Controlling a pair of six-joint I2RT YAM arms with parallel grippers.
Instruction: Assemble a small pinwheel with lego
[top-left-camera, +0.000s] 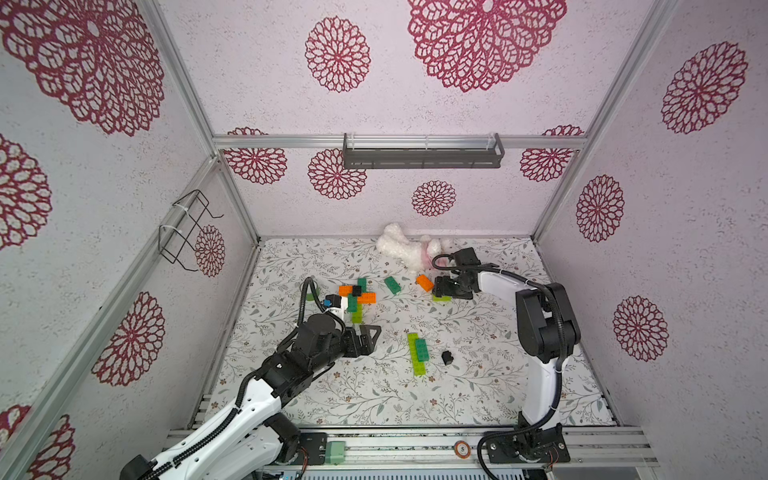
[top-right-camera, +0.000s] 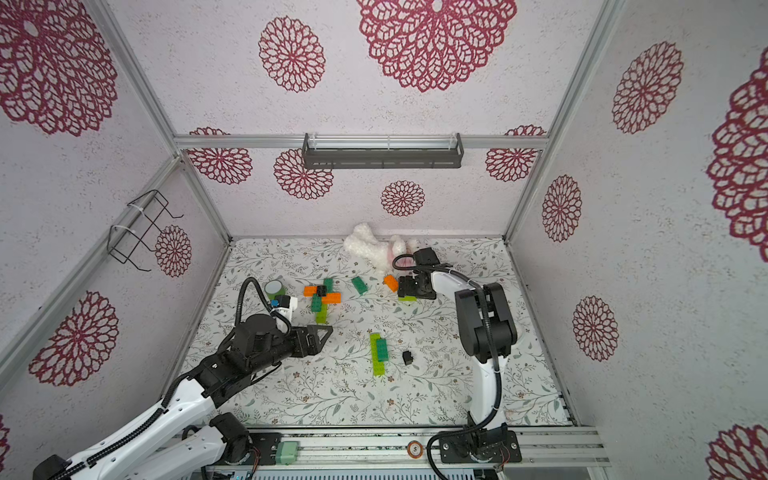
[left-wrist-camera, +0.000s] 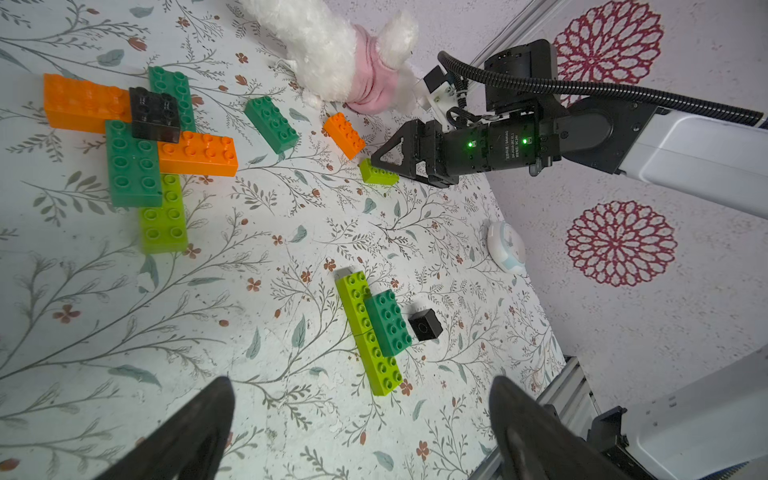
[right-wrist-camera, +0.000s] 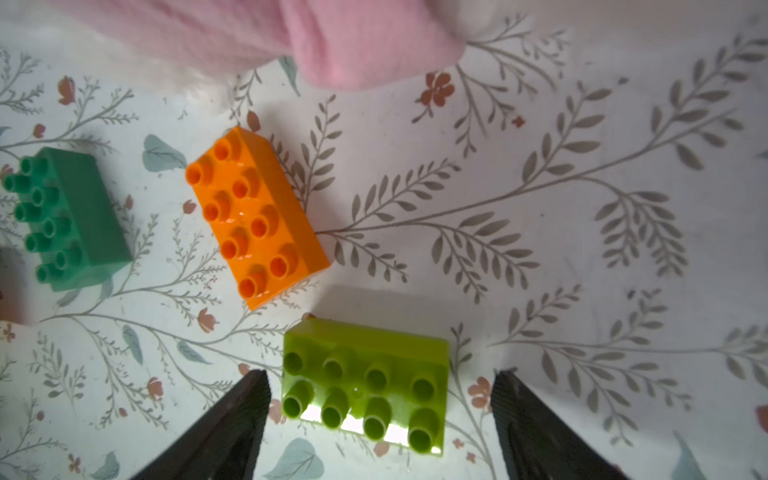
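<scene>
My right gripper stands open above a loose lime brick (right-wrist-camera: 364, 380), one finger on either side of it and a gap at each end. Open and empty, my left gripper hovers over the front left of the table. A lime strip (left-wrist-camera: 352, 296) with a teal brick (left-wrist-camera: 389, 321) against its right side lies in the middle front, a small black brick (left-wrist-camera: 425, 324) beside it. At the left sits a pinwheel shape of orange, teal and lime bricks with a black brick (left-wrist-camera: 155, 113) on its centre.
Loose orange (right-wrist-camera: 256, 216) and green (right-wrist-camera: 68, 220) bricks lie left of the lime brick. A white plush toy (left-wrist-camera: 320, 48) in pink rests behind them. A green round container (top-right-camera: 275, 289) stands at the left. Bare cloth lies between the groups.
</scene>
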